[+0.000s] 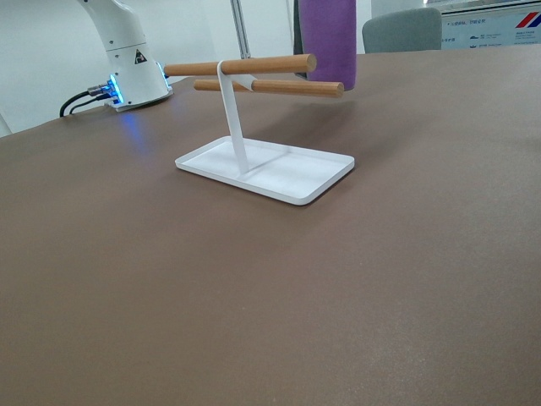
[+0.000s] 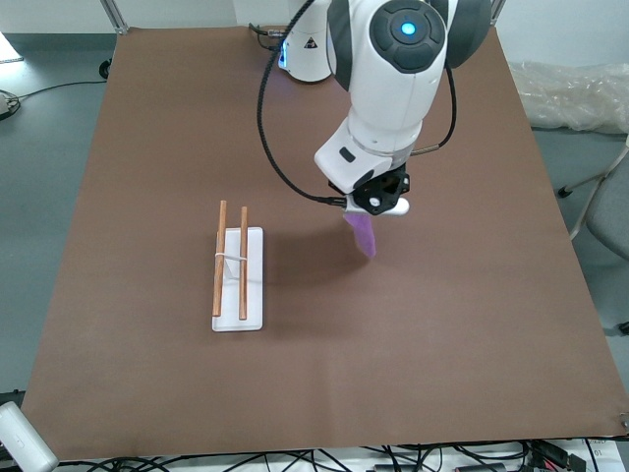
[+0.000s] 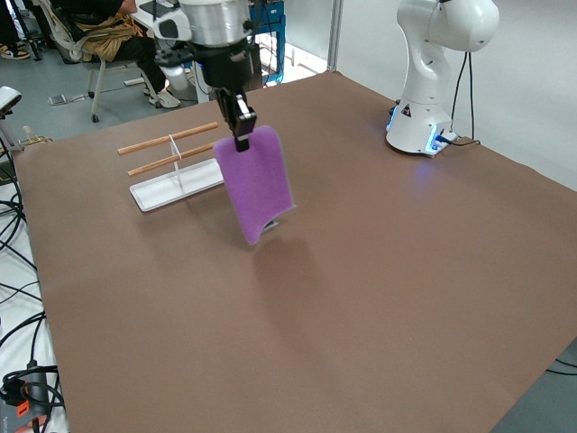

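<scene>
A white rack with two wooden bars (image 2: pixel 243 275) stands on the brown table, seen side-on in the top view as a rack (image 1: pixel 300 178) on a flat white base. My gripper (image 3: pixel 242 133) is shut on a purple cloth (image 3: pixel 252 185), which hangs from the fingers above the table. In the left view the cloth (image 2: pixel 361 235) shows under the arm, right of the rack; in the top view the cloth (image 1: pixel 329 42) hangs behind the rack. The fingertips are mostly hidden by the arm in the left view.
The brown table (image 2: pixel 413 344) is clear in front and around the rack. The arm's white base (image 3: pixel 415 126) stands at the back. Cables run along the table's near edge, and a grey chair (image 2: pixel 614 197) is beside it.
</scene>
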